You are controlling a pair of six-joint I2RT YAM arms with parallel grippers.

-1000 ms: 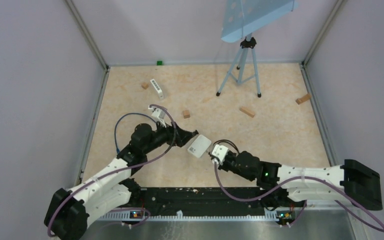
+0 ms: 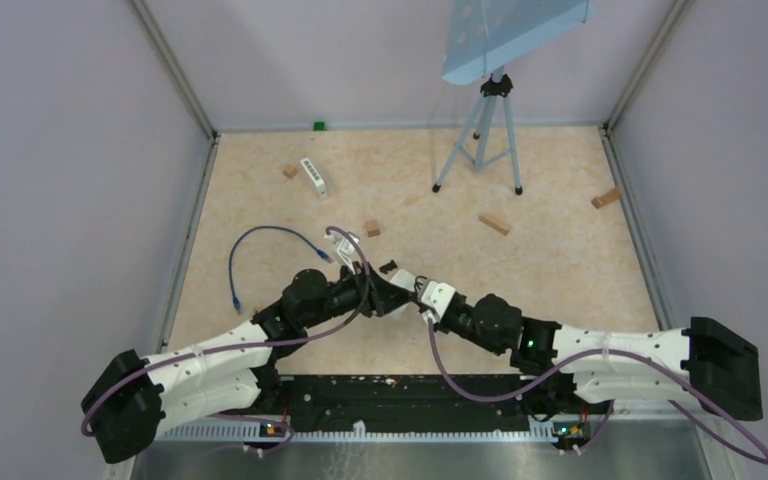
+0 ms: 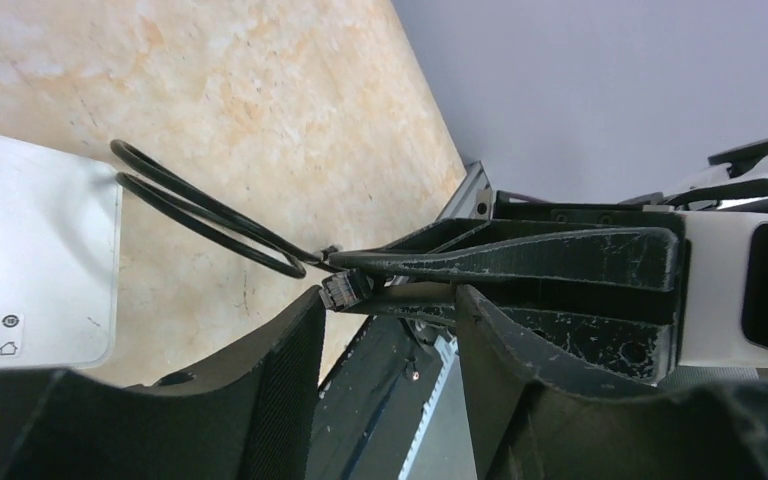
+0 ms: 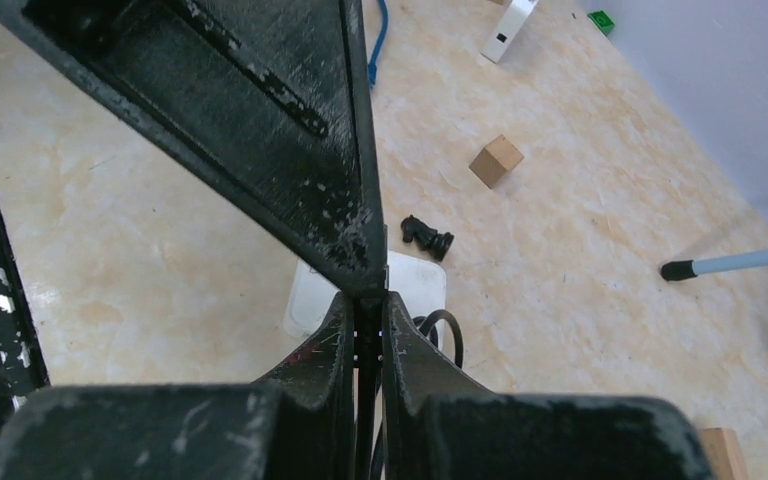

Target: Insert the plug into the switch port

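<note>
The plug [image 3: 345,290], a small clear-tipped connector on a black cable [image 3: 210,225], sits at the tips of my right gripper, which is shut on it. My left gripper has its fingers apart around the plug end; the left finger's tip looks very close to it, and contact is hard to judge. The white switch [image 3: 35,250] lies on the table at left in that view; its ports are not visible. From above, both grippers meet over the switch [image 2: 403,281] and partly cover it. A black left finger [image 4: 300,170] fills the upper right wrist view.
A small black piece [image 4: 427,238] lies beside the switch, with a wooden block [image 4: 496,161] farther off. A blue cable [image 2: 232,262] rests at left, a white power strip [image 2: 314,178] behind. A tripod [image 2: 481,140] stands at the back.
My left gripper has moved right and slightly toward the front, from beside the switch to the right gripper's tips. The right gripper shifted slightly; the black cable's loop now shows less from above.
</note>
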